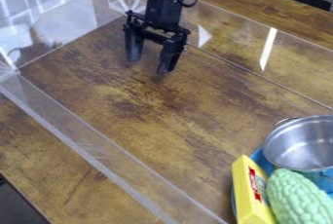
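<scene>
My black gripper (150,48) hangs at the upper middle, over the bare wooden table (156,121), inside a clear plastic border. Its two fingers stand wide apart, open, with nothing visible between them.
At the lower right are a steel pot (302,142), a yellow box (250,191) and a pale green vegetable-like object (299,201) on something blue. Clear plastic walls edge the area. A white tiled wall is at the upper left. The middle of the table is clear.
</scene>
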